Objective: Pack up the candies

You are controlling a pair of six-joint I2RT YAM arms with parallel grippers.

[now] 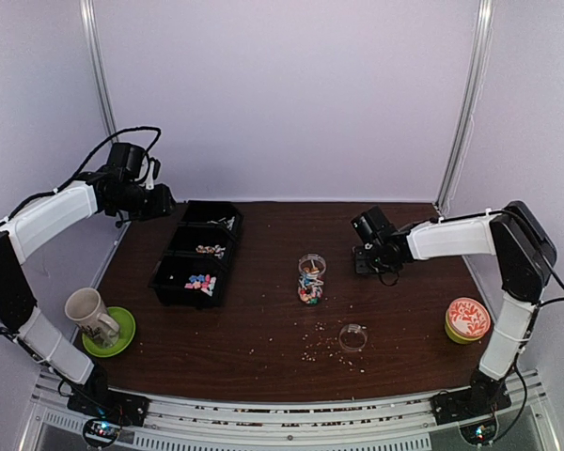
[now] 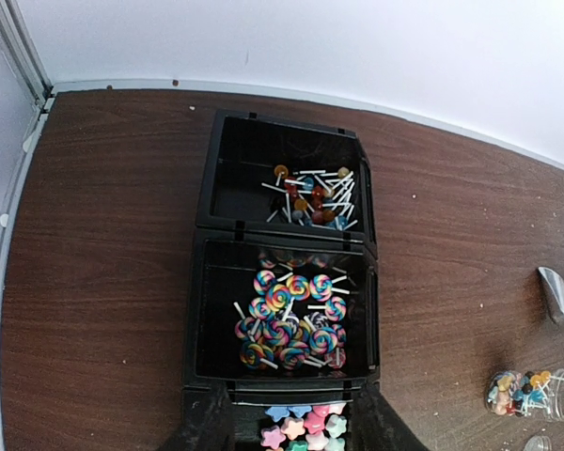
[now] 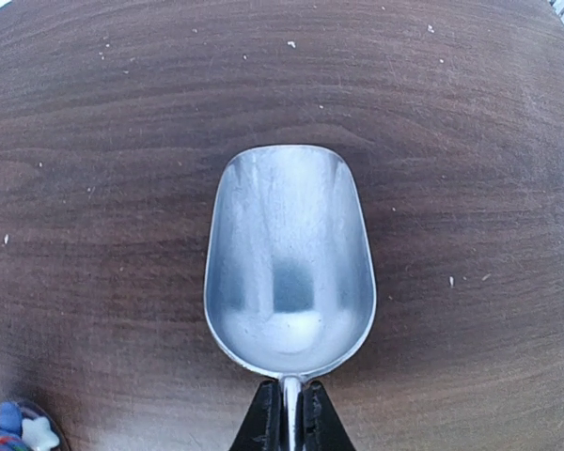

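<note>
An empty metal scoop (image 3: 291, 254) fills the middle of the right wrist view; my right gripper is shut on its handle. That arm hangs over the right half of the table, right of the clear jar (image 1: 311, 266), which holds mixed candies. In the left wrist view the black bin (image 2: 199, 310) has three compartments: stick lollipops (image 2: 315, 197) at the back, swirl lollipops (image 2: 291, 319) in the middle, star candies (image 2: 305, 427) in front. My left gripper stays open above the bin, its fingers (image 2: 202, 423) wide apart with nothing held.
A round clear lid (image 1: 352, 338) lies in front of the jar, near scattered white crumbs (image 1: 320, 346). At the left front is a mug (image 1: 86, 308) on a green saucer (image 1: 124, 340); a red-patterned tub (image 1: 467, 319) stands at the right. Between bin and jar the table is bare.
</note>
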